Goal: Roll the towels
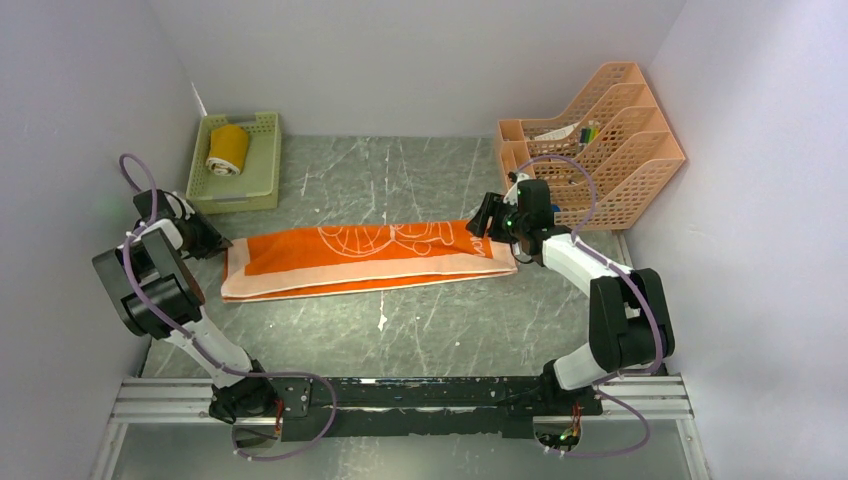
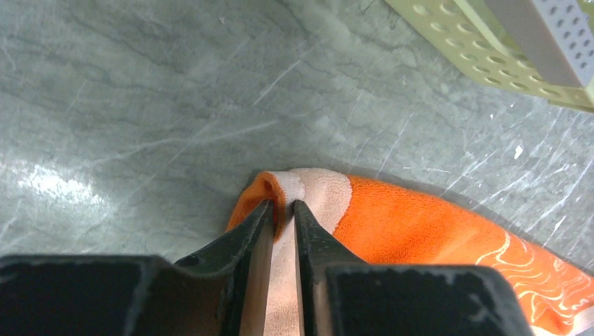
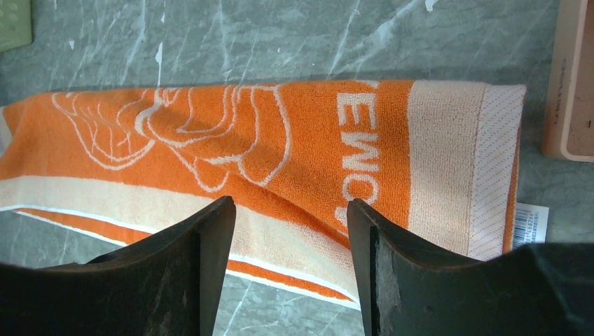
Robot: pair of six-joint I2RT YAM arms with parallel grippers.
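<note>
An orange and cream towel [image 1: 370, 258] lies folded lengthwise in a long strip across the table. At its left end, my left gripper has its fingers close around a curled, upturned lip of the towel's corner; whether they press on it is unclear. Over the towel's right end my right gripper stands open, nothing between its fingers, with printed lettering [image 3: 358, 147] beneath it. A rolled yellow towel [image 1: 228, 150] rests in the green basket [image 1: 258, 196] at the back left.
A peach slotted organizer [image 1: 630, 170] with pens stands at the back right, close to the towel's right end. A barcode label [image 3: 529, 224] shows by that end. The grey table [image 1: 380, 340] is clear in front of the towel and between the containers behind it.
</note>
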